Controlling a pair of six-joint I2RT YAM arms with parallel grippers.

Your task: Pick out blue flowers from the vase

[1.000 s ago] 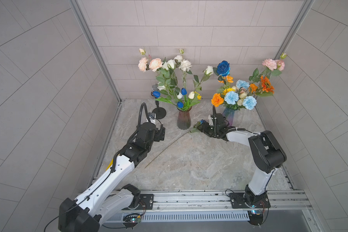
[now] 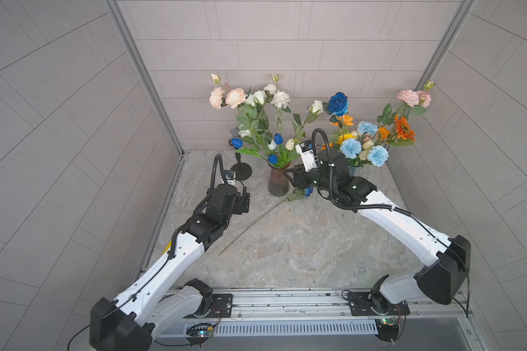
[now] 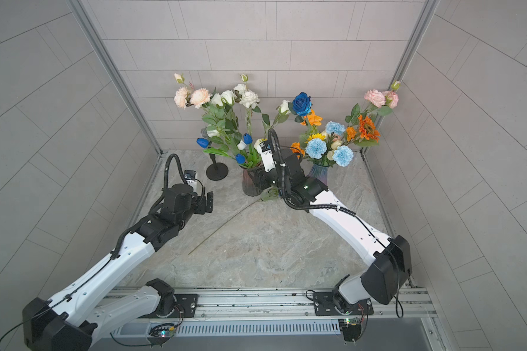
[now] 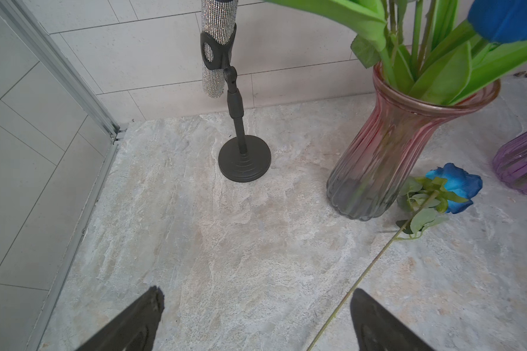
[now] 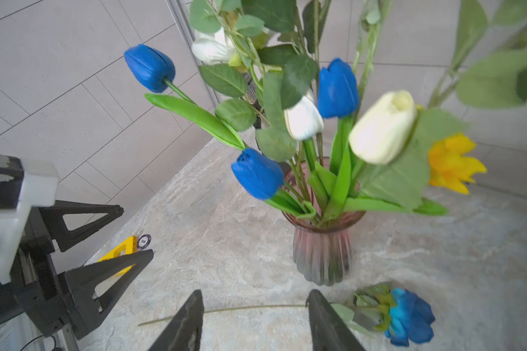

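Note:
In the right wrist view, three blue tulips stand among white tulips in the ribbed pinkish vase (image 5: 322, 257): a far left tulip (image 5: 150, 67), a lower tulip (image 5: 257, 173) and a back tulip (image 5: 338, 89). A cut-off blue rose (image 5: 411, 317) with its long stem lies on the table in front of the vase. My right gripper is open, facing the vase, nothing between its fingers. A tall blue rose (image 2: 338, 104) rises from the right-hand vase (image 3: 318, 172). My left gripper is open and empty, above bare table left of the vase.
A black stand (image 4: 244, 158) with a glittery microphone is left of the pink vase. The second vase, to the right, bears light blue, orange and pink flowers (image 2: 408, 97). The front table (image 2: 298, 251) is mostly clear apart from the rose's stem.
My right arm has reached up and forward from beside the lying rose, so its gripper is now higher, near the pink vase. The left arm is nearly still; the lying rose has not visibly moved.

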